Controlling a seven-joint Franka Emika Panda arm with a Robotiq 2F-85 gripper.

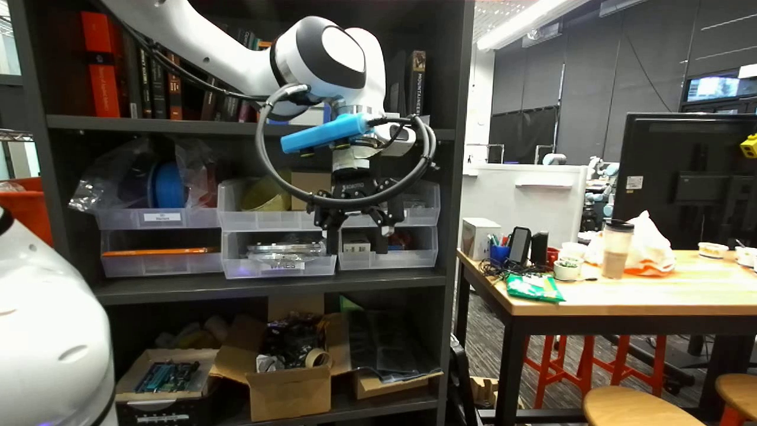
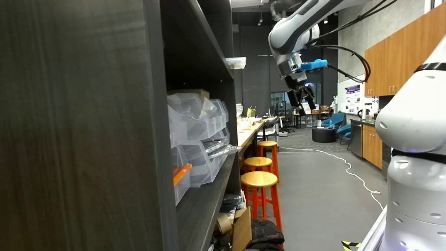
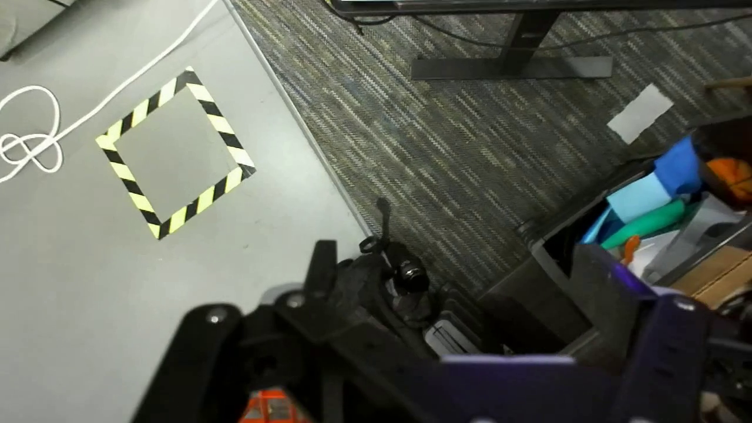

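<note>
My gripper [image 1: 356, 246] hangs pointing down in front of the shelf bins in exterior view 1, its two black fingers spread apart. In exterior view 2 the same gripper [image 2: 308, 108] is in the air, well to the right of the shelf and clear of it. Nothing sits between the fingers in any view. Looking down in the wrist view, the open gripper frames a gap over the floor, with dark gear and a black bin [image 3: 550, 282] of coloured items far below.
Clear plastic bins [image 1: 278, 264] fill the middle shelf [image 1: 269, 285]; open cardboard boxes [image 1: 291, 397] sit below. At right is a wooden table [image 1: 639, 302] with cups and bags. Stools [image 2: 259, 179] line the table. A white cord [image 2: 351, 169] crosses the open grey floor.
</note>
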